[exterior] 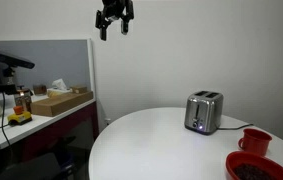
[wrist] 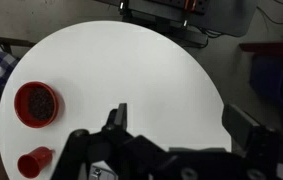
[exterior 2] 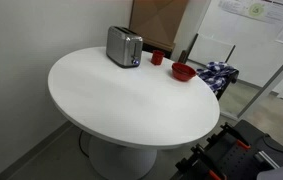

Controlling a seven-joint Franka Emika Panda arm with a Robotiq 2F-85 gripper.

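Observation:
High above the white round table [exterior: 146,150], my gripper [exterior: 114,33] hangs with its fingers spread apart and nothing between them. The silver toaster [exterior: 203,111] stands upright on the table, well below and to the right of the gripper in exterior view 1. A red mug [exterior: 255,141] and a red bowl [exterior: 259,167] sit at the table's right side there. In the wrist view the bowl [wrist: 37,104] holds dark contents, and the mug [wrist: 35,162] is beside it. The toaster [wrist: 99,171] is mostly hidden behind the gripper in that view.
A large part of the tabletop is bare. A checkered cloth [exterior 2: 219,75] lies beyond the table near the bowl. At the left in exterior view 1, a side desk [exterior: 49,120] carries boxes [exterior: 63,103] and small items.

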